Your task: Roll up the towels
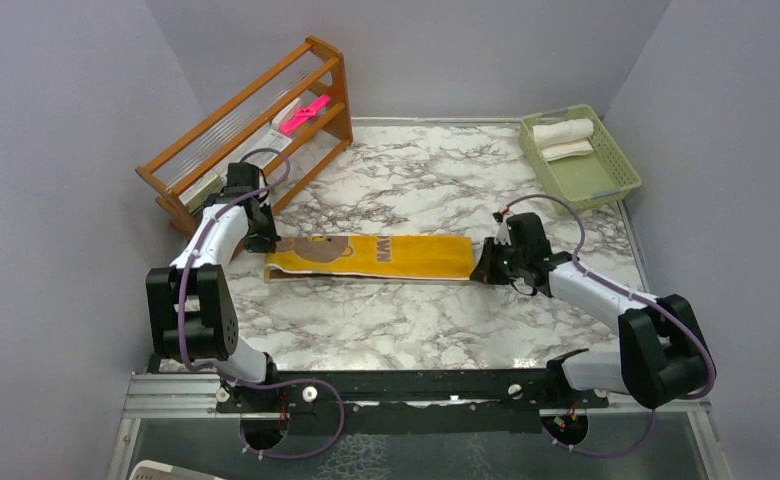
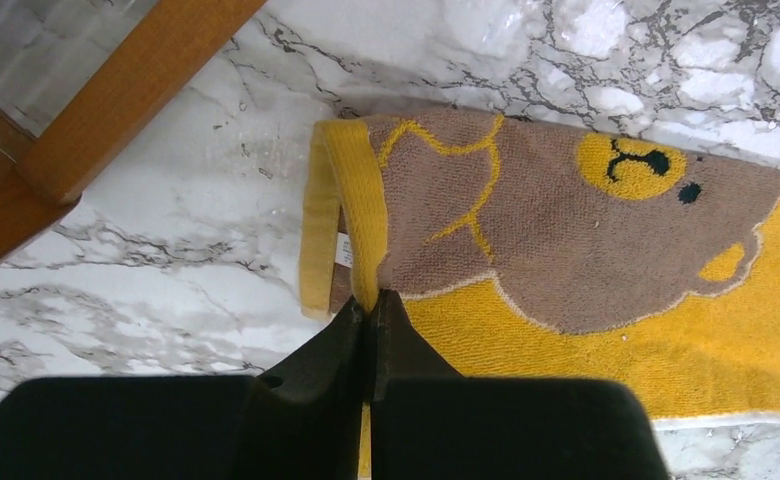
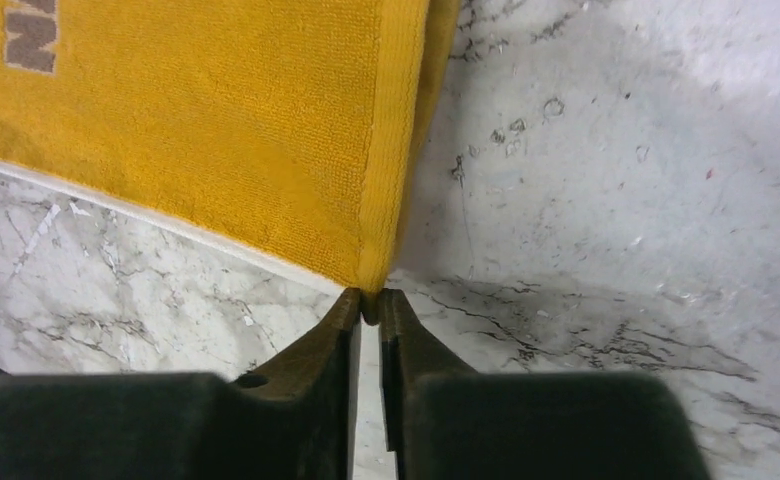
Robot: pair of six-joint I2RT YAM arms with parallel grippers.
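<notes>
A towel, yellow with a brown bear, lies folded lengthwise in a long strip (image 1: 421, 256) across the middle of the table in the top view. At its left end my left gripper is shut on the yellow edge of the upper layer (image 2: 359, 200); the lower layer shows beside it with a white tag. By the right end's front corner is my right gripper. Its fingers stand slightly apart, a narrow gap showing below, with the yellow towel corner between their tips. Along the front, a thin part of the brown lower layer shows at left.
A wooden rack (image 1: 331, 80) stands at the back left, close to my left arm. The green basket (image 1: 606, 180) at the back right holds white rolled towels (image 1: 563, 133). Marble table in front of and behind the strip is clear.
</notes>
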